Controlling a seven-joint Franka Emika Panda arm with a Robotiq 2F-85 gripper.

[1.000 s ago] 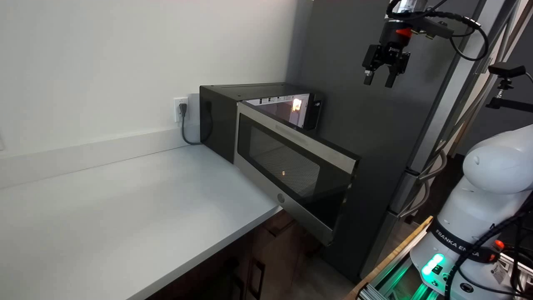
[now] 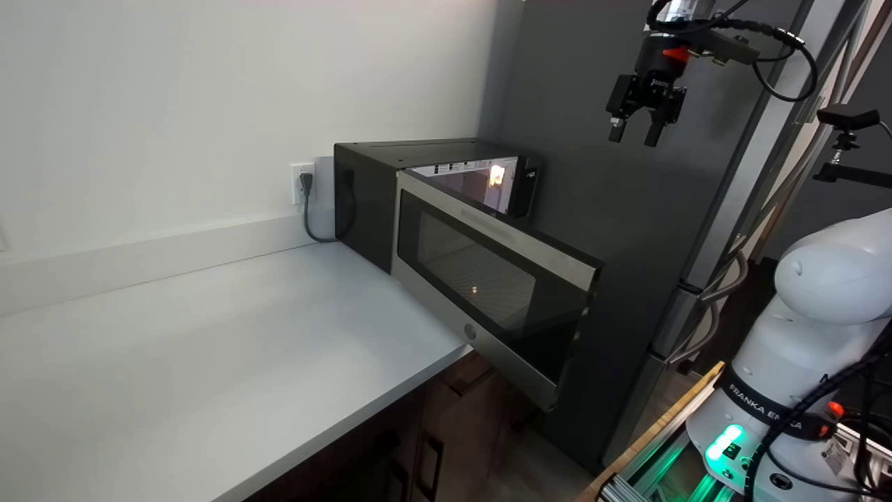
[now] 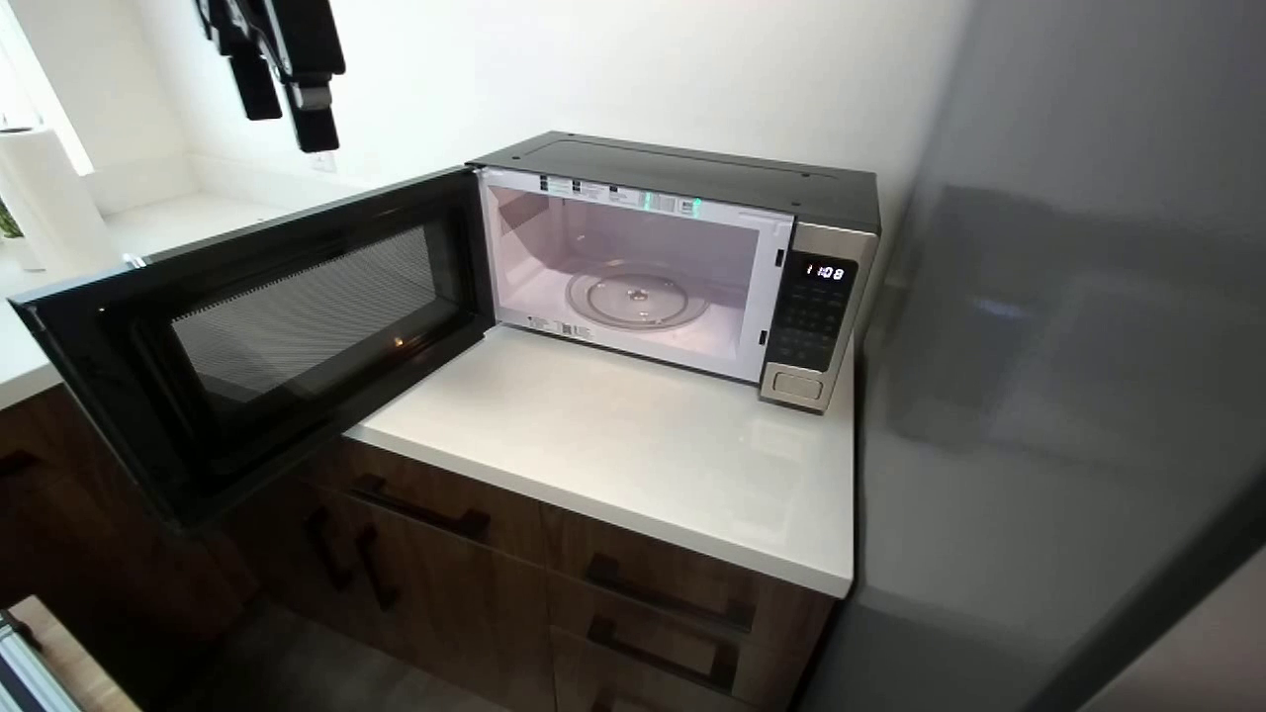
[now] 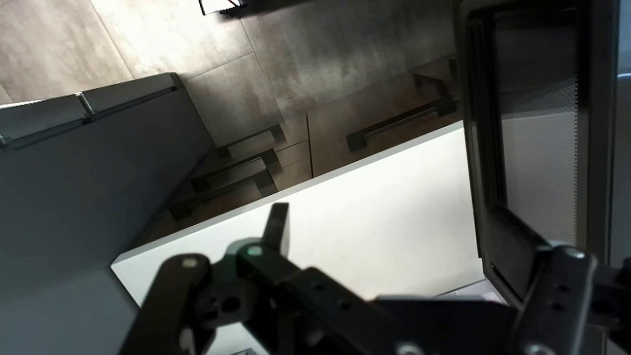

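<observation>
The microwave (image 3: pixel 688 178) stands on the white counter with its door (image 3: pixel 107 356) swung wide. Inside, a round glass turntable (image 3: pixel 637 297) is bare and the light is on. In exterior view 1 my gripper (image 2: pixel 635 137) hangs in the air, higher than the door (image 2: pixel 493 280) and in front of the fridge. Its fingers are spread apart with an empty gap between them. The wrist view looks down past the gripper on the counter's front part (image 4: pixel 378 207) and the door (image 4: pixel 538 130) at the right.
The grey fridge (image 2: pixel 585 167) borders the counter on the right. Dark wooden drawers with bar handles (image 3: pixel 415 508) lie under the counter. The counter (image 2: pixel 209 360) left of the microwave is clear. A power cord (image 2: pixel 309 217) runs to the wall outlet.
</observation>
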